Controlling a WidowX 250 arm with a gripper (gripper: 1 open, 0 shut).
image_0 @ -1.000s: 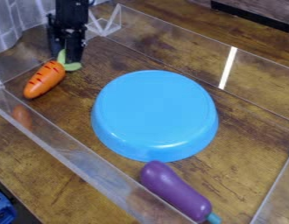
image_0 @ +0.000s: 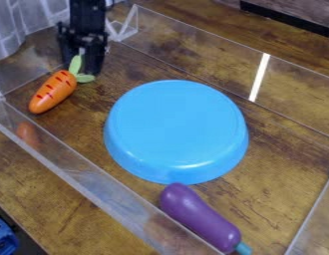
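At the upper left, my dark gripper point(image_0: 82, 52) hangs low just above a toy carrot point(image_0: 50, 93), over its green top point(image_0: 82, 74). The carrot lies on the wooden floor at the left, by a clear wall. Whether the fingers are open or shut, or touch the green top, is too dark and small to tell.
A large blue plate point(image_0: 175, 132) fills the middle. A purple toy eggplant point(image_0: 199, 216) lies near the bottom right. Clear plastic walls run along the left and lower edges. The upper right of the wooden floor point(image_0: 220, 45) is clear.
My gripper has shifted slightly at the upper left near the carrot's green top. The carrot has shifted slightly to the right; the plate and eggplant look unmoved.
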